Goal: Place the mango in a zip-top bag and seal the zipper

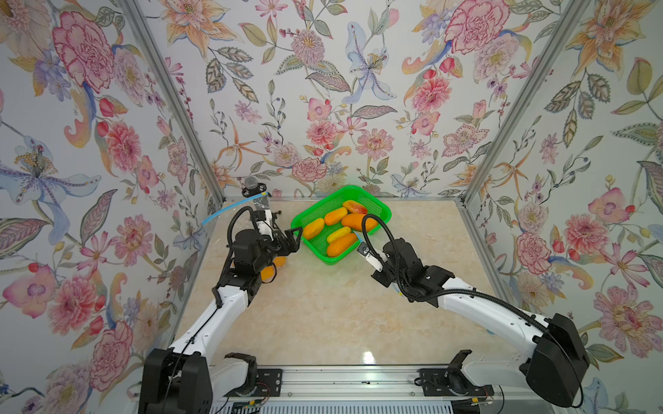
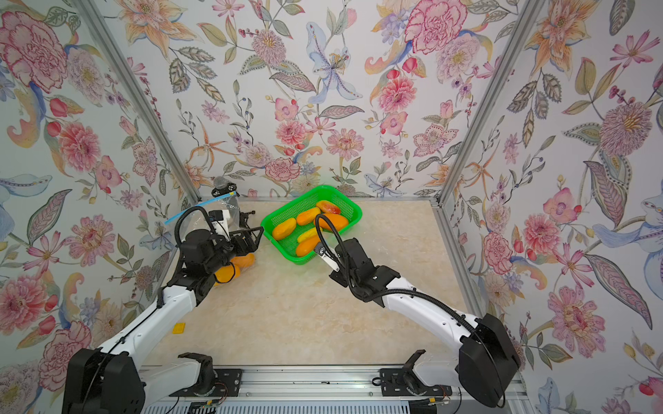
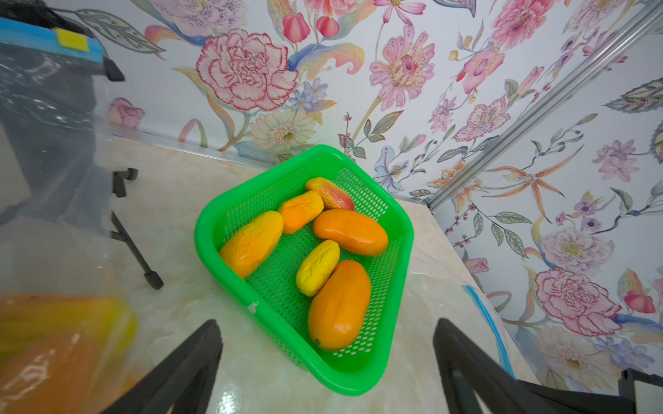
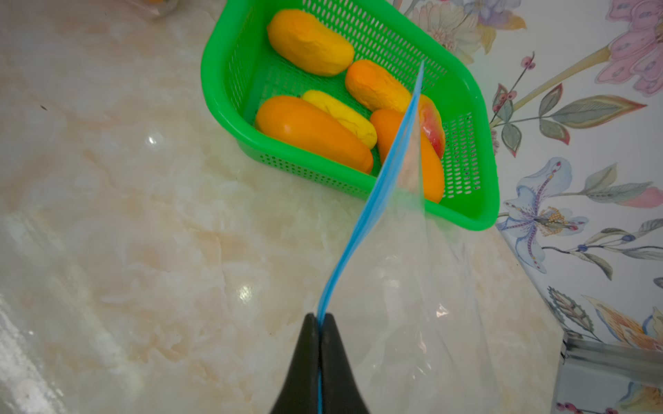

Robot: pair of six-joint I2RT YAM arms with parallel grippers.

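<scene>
My right gripper is shut on the blue zipper edge [image 4: 359, 227] of a clear zip top bag [image 4: 421, 296]. The film trails away to the right and no fruit shows inside it. Several mangoes lie loose in a green basket [image 3: 234, 272]: a large orange one [image 3: 338, 303], a small yellow one [image 3: 317, 267], and others behind. Left of that basket, my left gripper [image 1: 293, 239] stands open, its blurred fingers [image 3: 183, 369] spread wide with nothing between them.
At the far left a clear bag with a blue top strip [image 3: 41, 38] stands upright by a black stand [image 3: 134, 255]. Orange fruit [image 3: 55, 365] fills its bottom. The front middle of the table [image 1: 331, 317] is free.
</scene>
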